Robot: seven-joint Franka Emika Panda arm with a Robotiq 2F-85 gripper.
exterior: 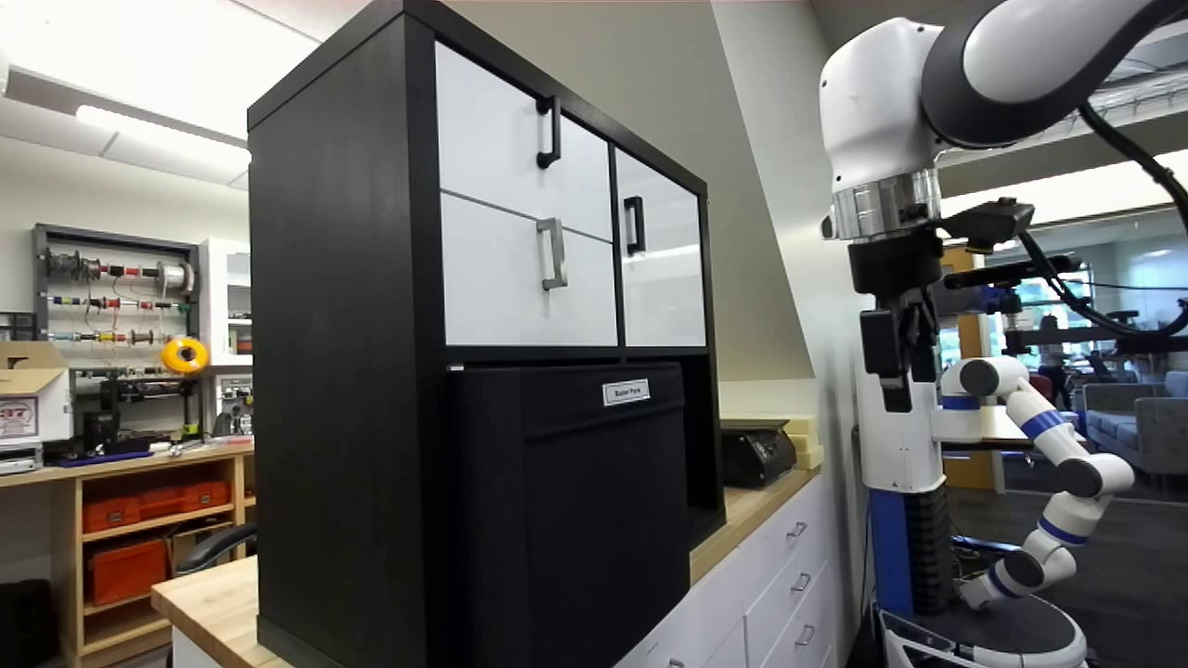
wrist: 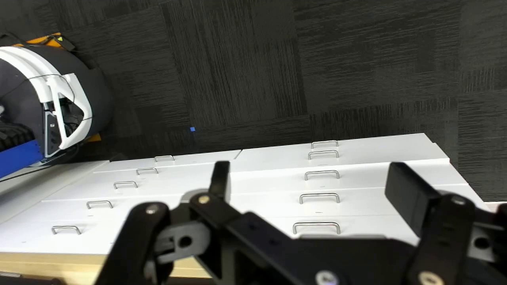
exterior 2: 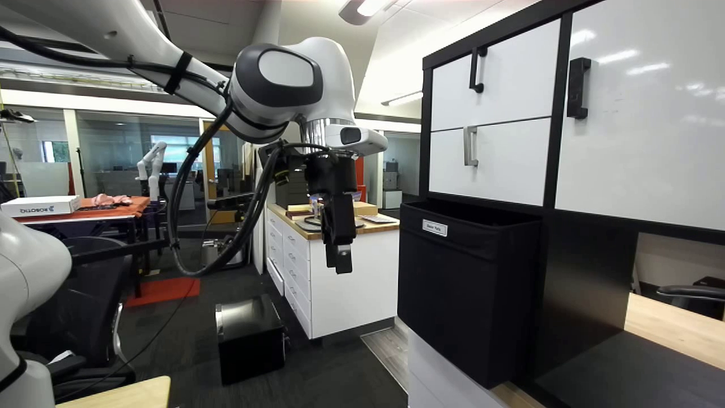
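Note:
My gripper points down in open air, its two black fingers wide apart and nothing between them. In the second exterior view the gripper (exterior 2: 339,262) hangs left of the black cabinet (exterior 2: 589,272), clear of it. White drawers (exterior 2: 499,160) and a white door (exterior 2: 645,115) fill the cabinet's upper part, all closed, with black and silver handles. Below them a black fabric bin (exterior 2: 455,299) with a label sticks out from its opening. From the first exterior view, my gripper (exterior: 894,384) appears to the right of the cabinet (exterior: 334,367).
Beneath the gripper, white floor drawers (wrist: 266,185) with metal handles border the dark carpet (wrist: 309,71). A black box (exterior 2: 250,333) sits on the floor. Another robot (exterior: 1036,445) stands behind my arm. Open air surrounds the gripper.

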